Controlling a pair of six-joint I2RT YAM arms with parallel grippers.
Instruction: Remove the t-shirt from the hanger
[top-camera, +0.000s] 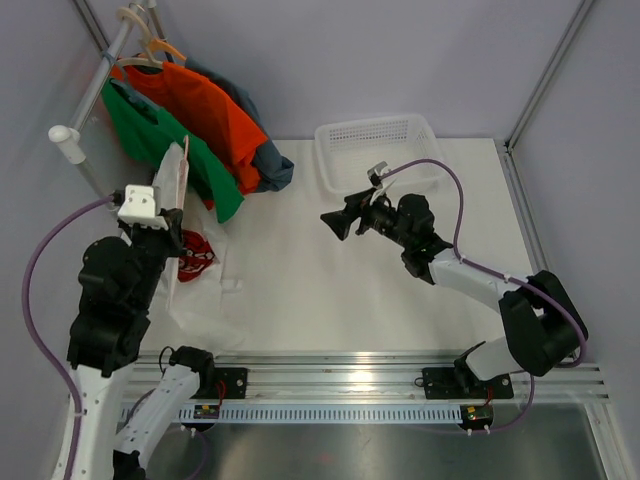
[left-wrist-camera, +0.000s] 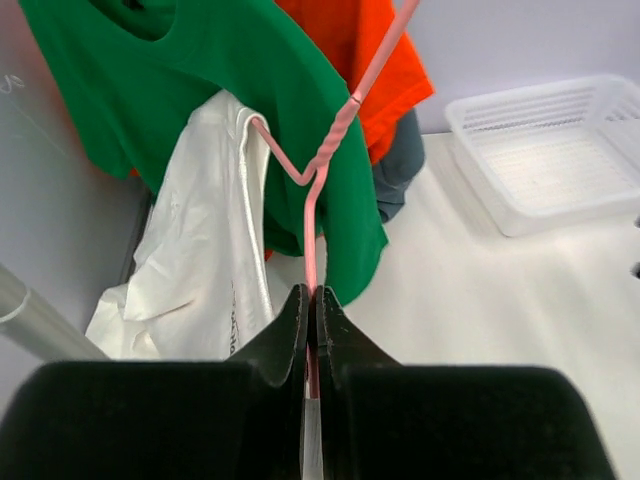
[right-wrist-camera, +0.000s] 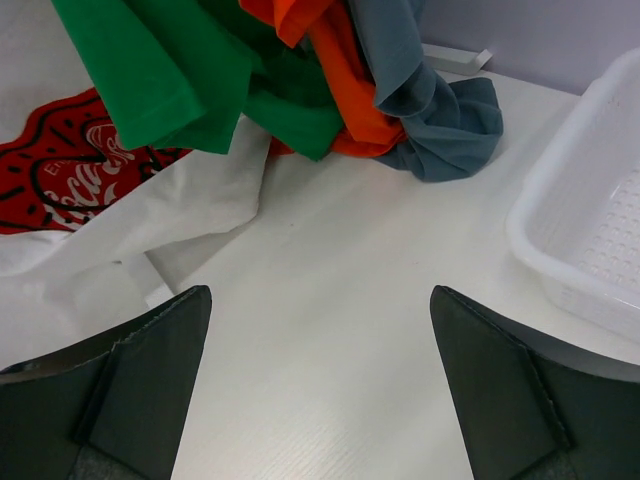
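My left gripper (top-camera: 163, 232) is shut on a pink hanger (left-wrist-camera: 311, 230), which stands upright between its fingers. A white t-shirt (left-wrist-camera: 200, 250) with a red print hangs below and behind the hanger in the left wrist view, draped over one pink arm. Its lower part reaches down toward the table at the left. My right gripper (top-camera: 355, 213) is open and empty over the middle of the table, facing the hanging clothes.
Green (top-camera: 150, 130), orange (top-camera: 210, 110) and grey-blue (top-camera: 272, 165) shirts hang on the white rail (top-camera: 98, 80) at the upper left. A white basket (top-camera: 378, 130) stands at the back right. The central table is clear.
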